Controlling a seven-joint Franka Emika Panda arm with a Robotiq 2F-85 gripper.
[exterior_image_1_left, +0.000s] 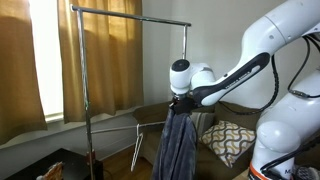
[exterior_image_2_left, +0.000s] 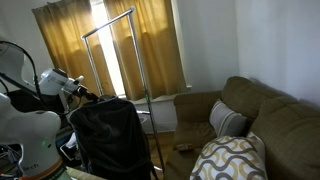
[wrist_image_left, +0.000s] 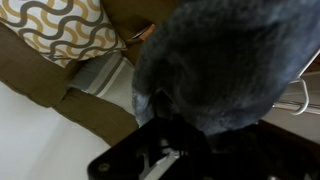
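Observation:
A dark grey-blue cloth hangs from my gripper, which is shut on its upper part. The second exterior view shows the same cloth as a broad dark drape in front of the rack. In the wrist view the cloth fills the upper right and covers much of the dark fingers, so the exact grip is hidden. A metal rack stands to the left of the cloth, with its top bar higher than my gripper.
A white hanger hangs on the rack's lower bar. Behind stands a brown sofa with a patterned cushion and a striped one. A wooden chair-like object is at the lower left. Yellow curtains cover the window.

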